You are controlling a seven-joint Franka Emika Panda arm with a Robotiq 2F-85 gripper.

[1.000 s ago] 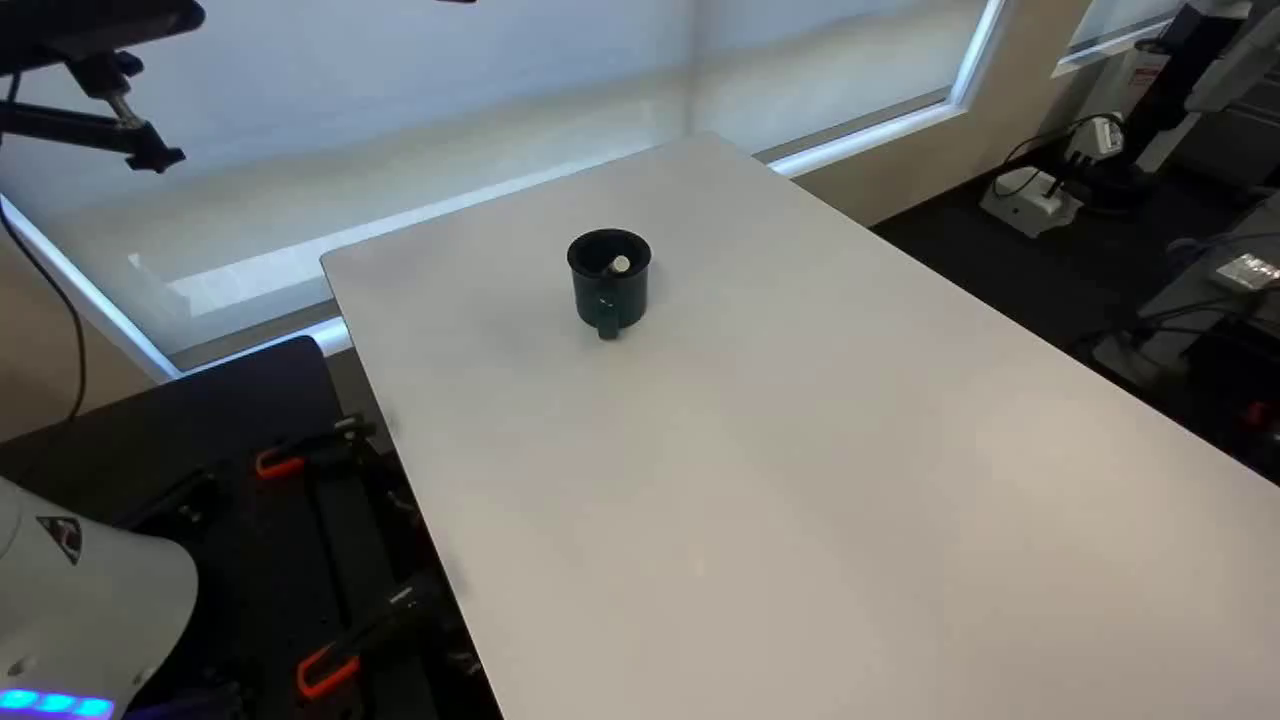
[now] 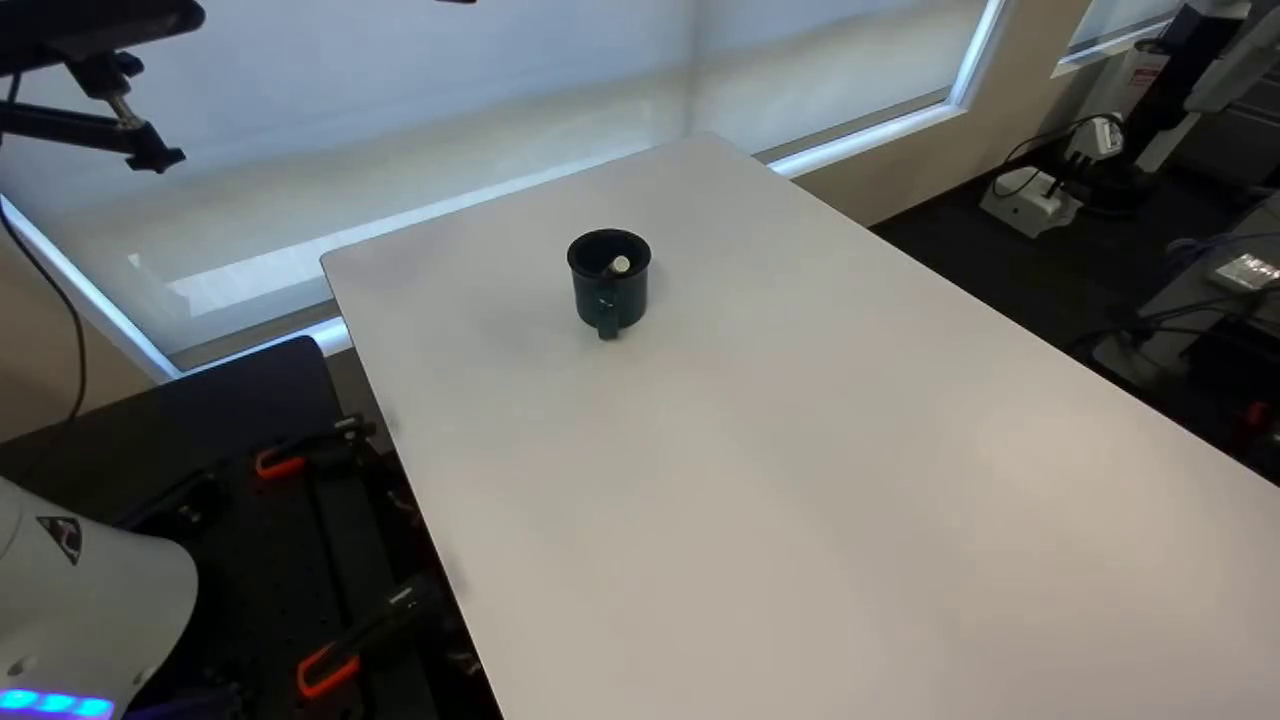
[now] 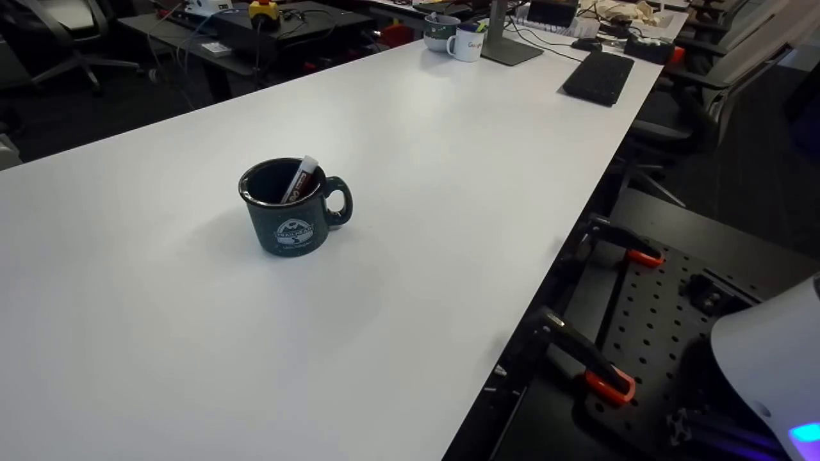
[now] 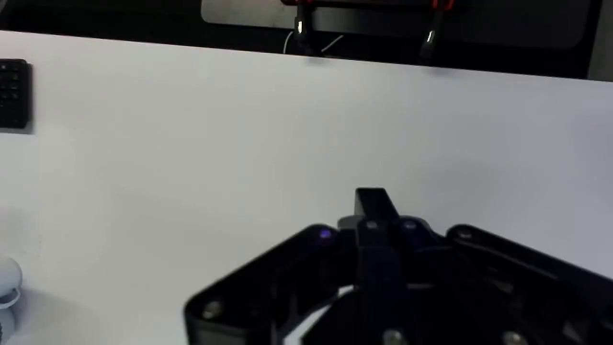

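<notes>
A dark green mug [image 2: 608, 288] stands upright on the white table [image 2: 768, 504], a white-ended marker [image 2: 619, 264] leaning inside it. From the other side, the mug [image 3: 288, 230] shows a pale printed logo and its handle; the marker [image 3: 300, 179] pokes above the rim with a red and dark label. In the wrist view my gripper is shut above bare tabletop, its dark fingers together and nothing visible between them. The mug is out of that view. Neither exterior view clearly shows the gripper.
At the table's far end are a white mug [image 3: 466, 43], a speckled mug [image 3: 439, 33], a monitor stand [image 3: 507, 47] and a black keyboard [image 3: 599, 77]. Orange-tipped clamps [image 3: 612, 387] sit beside the table edge, by the robot base [image 2: 90, 588]. The tabletop around the green mug is clear.
</notes>
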